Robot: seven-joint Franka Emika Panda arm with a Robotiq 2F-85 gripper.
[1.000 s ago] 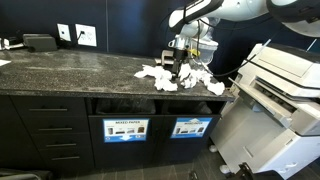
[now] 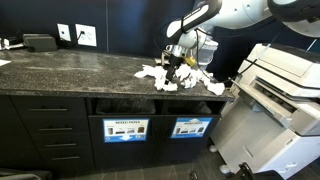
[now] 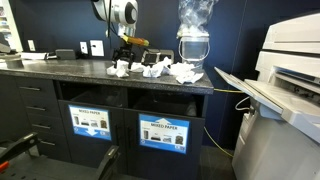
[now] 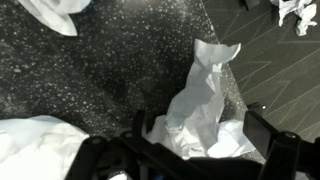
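Observation:
Several crumpled white papers lie in a cluster on the dark speckled counter (image 2: 90, 78). In the wrist view, one twisted white paper (image 4: 196, 105) sits between the spread fingers of my gripper. The fingers stand open, and whether either finger touches that paper cannot be told. Another white paper (image 4: 38, 150) fills the lower left, and a third paper (image 4: 55, 12) lies at the top left. From outside, my gripper (image 2: 172, 74) is low over the paper cluster; its fingertips are small and partly lost against the papers.
Below the counter are two open bins with blue-and-white labels, a left label (image 2: 125, 130) and a right label (image 2: 191, 127). A white machine (image 2: 280, 85) stands to the right. Paper scraps (image 4: 300, 12) lie beyond the counter edge. The counter's left stretch is mostly clear.
My arm has come down and a little to the left over the papers in the exterior view. The papers show no clear movement.

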